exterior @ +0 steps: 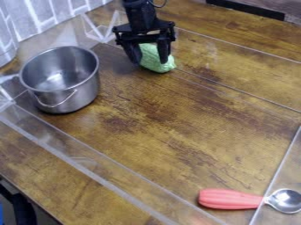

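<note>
The black gripper (pixel 146 42) is at the top centre of the camera view, its fingers over a green object (pixel 160 61) on the wooden table. The gripper hides part of the green object, and I cannot tell whether the fingers are closed on it.
A steel pot (pixel 59 79) stands at the left. A scoop with a red handle (pixel 233 199) lies at the lower right. Clear plastic strips cross the table (pixel 177 132), whose middle is bare.
</note>
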